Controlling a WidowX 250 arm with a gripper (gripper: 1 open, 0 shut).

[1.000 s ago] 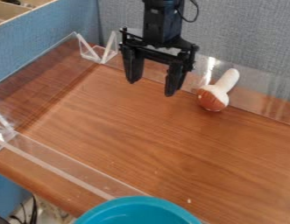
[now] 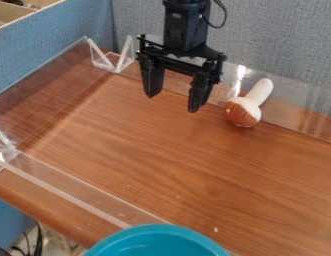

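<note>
My black gripper (image 2: 175,88) hangs over the back middle of the wooden board, open, with nothing between its two fingers. To its right, near the back wall, lies a toy (image 2: 244,111) with a white stem and a brown rounded end, apart from the gripper.
A turquoise bowl (image 2: 157,240) sits at the front edge, partly out of frame. Clear low walls border the wooden board (image 2: 154,160) at the back, left and front left. The middle of the board is bare. A blue padded side (image 2: 41,70) stands at the left.
</note>
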